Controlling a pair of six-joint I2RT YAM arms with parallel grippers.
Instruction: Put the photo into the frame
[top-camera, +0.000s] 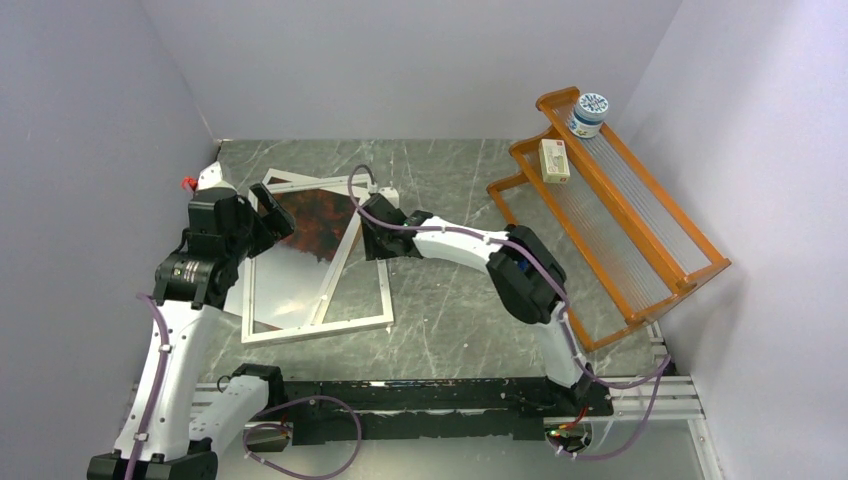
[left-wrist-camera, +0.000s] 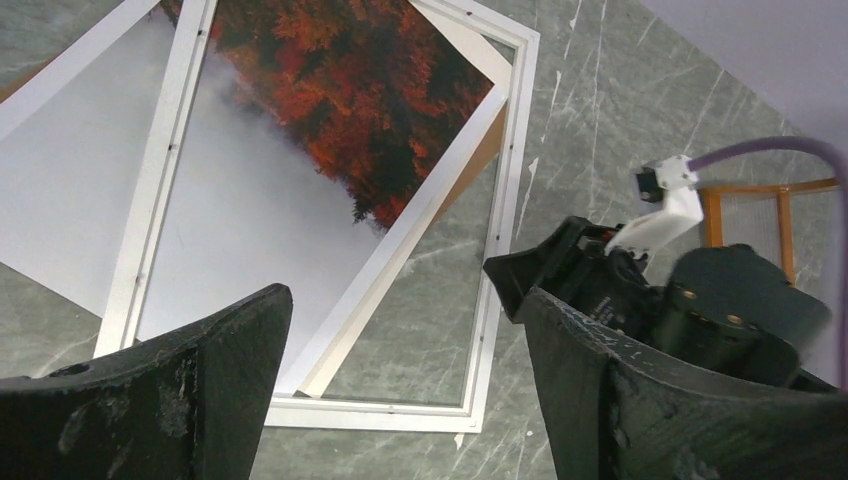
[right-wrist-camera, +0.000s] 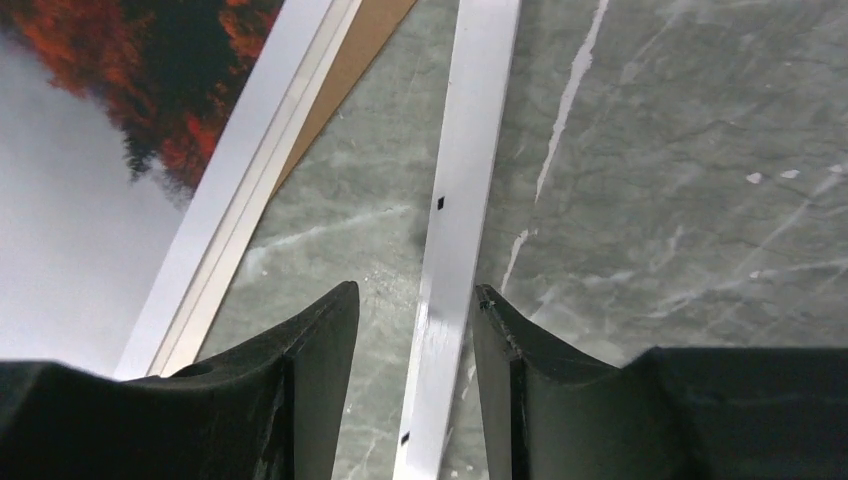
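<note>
A white empty frame (top-camera: 385, 295) lies on the marble table over the photo (top-camera: 305, 220), a red-foliage and mist print with a white border, which sits askew beneath it. My left gripper (top-camera: 272, 212) hangs open above the upper left of the frame; its fingers show at the bottom of the left wrist view. My right gripper (top-camera: 375, 245) is low over the frame's right bar (right-wrist-camera: 455, 230), its open fingers on either side of that bar in the right wrist view, with nothing seen gripped.
A tilted wooden shelf (top-camera: 660, 250) at the right holds a tub (top-camera: 588, 115) and a small box (top-camera: 554, 160). The marble between frame and shelf (top-camera: 450, 310) is clear. Walls bound three sides.
</note>
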